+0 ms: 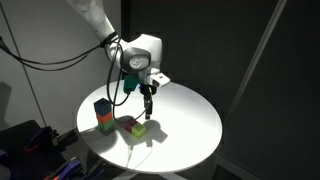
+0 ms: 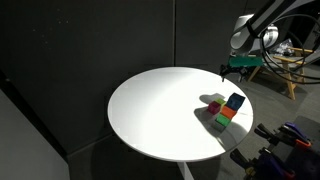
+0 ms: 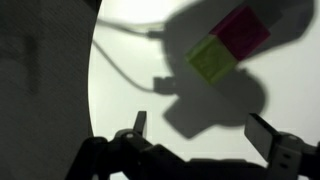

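My gripper (image 1: pixel 149 100) hangs open above the round white table, nothing between its fingers. In the wrist view its two fingers stand wide apart at the lower edge, with bare table between them. A yellow-green block (image 3: pixel 211 59) and a pink-red block (image 3: pixel 241 32) lie close together ahead of the fingers. In the first exterior view the yellow-green block (image 1: pixel 139 131) and the red block (image 1: pixel 128 124) are below the gripper. To their left stands a stack: a blue block (image 1: pixel 103 106) on top, an orange-red block (image 1: pixel 104 117) in the middle, a green block (image 1: pixel 106 127) at the bottom.
The round white table (image 2: pixel 150 110) is bare over its far side and most of its middle. The stack stands near the rim on the robot's side. Dark cables hang along the arm, and dark floor lies past the table's edge.
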